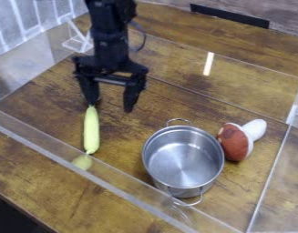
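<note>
My black gripper (109, 84) is open and hangs at the upper left, low over the far end of a pale yellow-green corn-like piece (91, 132) that lies lengthwise on the wooden table. A silver pot (183, 157) with wire handles stands at the lower right. Right of it lies a red-brown mushroom-like item (235, 144) with a white stem. The far end of the yellow piece is hidden by my gripper.
Clear plastic walls surround the wooden work area (212, 91). The middle and upper right of the table are bare.
</note>
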